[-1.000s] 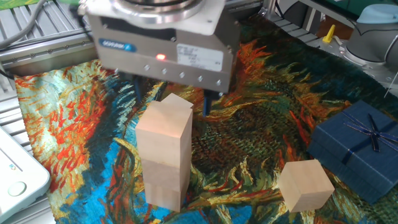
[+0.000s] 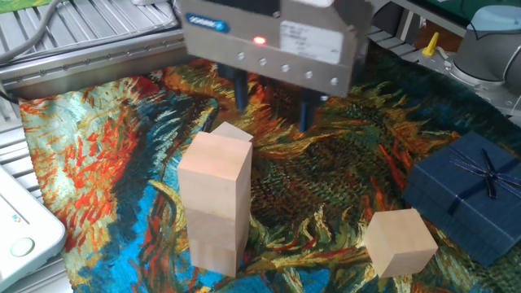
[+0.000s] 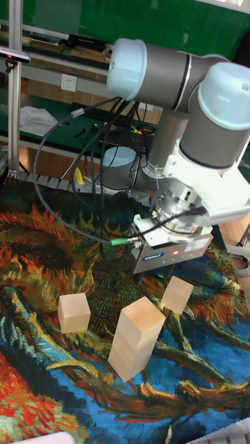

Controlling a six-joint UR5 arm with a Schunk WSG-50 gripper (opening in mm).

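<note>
A tower of pale wooden blocks [image 2: 216,195] stands upright on the patterned cloth in exterior view 2. Just behind it, mostly hidden, the top of another block [image 2: 234,131] shows; exterior view 3 gives a clearer sight of this block [image 3: 177,295]. A separate wooden cube [image 2: 400,243] rests on the cloth to the right. My gripper [image 2: 273,120] hangs behind the tower, pointing down. Its two dark fingers are apart and only cloth shows between them. In exterior view 3 the gripper body sits beyond the far block, its fingers largely hidden.
A dark blue gift box [image 2: 468,191] with a ribbon lies at the right edge of the cloth. A white device [image 2: 24,224] stands at the left edge. Bare cloth [image 2: 317,175] lies between the tower and the separate cube.
My gripper has moved right and up in exterior view 2, away from above the rear block. The gap between its fingers looks narrower. The blocks have stayed put.
</note>
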